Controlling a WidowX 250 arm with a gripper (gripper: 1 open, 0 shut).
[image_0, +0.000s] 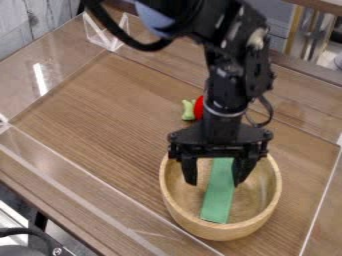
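Note:
My black gripper hangs open over a wooden bowl, its two fingers at the bowl's far part. A green bar lies in the bowl under it, partly hidden by the gripper. Behind the arm, a small red object and a pale green piece show on the wooden table.
The wooden table is bare to the left. A small white wire or clear item sits at the top left. Raised wooden edges run along the back right.

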